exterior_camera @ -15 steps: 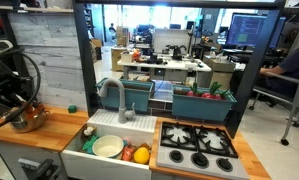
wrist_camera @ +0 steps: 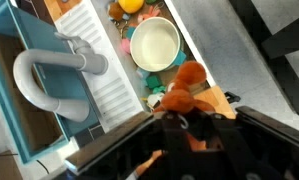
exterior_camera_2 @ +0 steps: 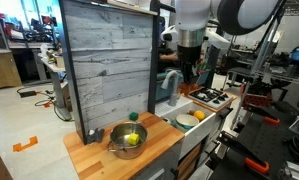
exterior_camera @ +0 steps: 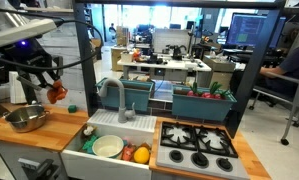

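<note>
My gripper is shut on an orange-red object (wrist_camera: 189, 75) that sticks out past the fingers in the wrist view; what exactly it is I cannot tell. In exterior view 1 the same orange-red object (exterior_camera: 57, 94) hangs in the air, just above and to the right of a metal pot (exterior_camera: 27, 118). Exterior view 2 shows a yellow item (exterior_camera_2: 131, 138) inside the pot (exterior_camera_2: 125, 153) on the wooden counter. Below the gripper in the wrist view lies an open drawer with a white bowl (wrist_camera: 154, 44) and several colourful items.
A grey faucet (exterior_camera: 117, 92) rises behind the drawer (exterior_camera: 89, 165). To the right is a stove (exterior_camera: 197, 148) with black grates. Teal bins (exterior_camera: 199, 104) stand behind, one with red and green items. Bare counter (exterior_camera: 69, 124) lies right of the pot.
The arm has risen from the pot and moved right, carrying the orange-red object out over the counter. Pot, drawer and bowl look unmoved.
</note>
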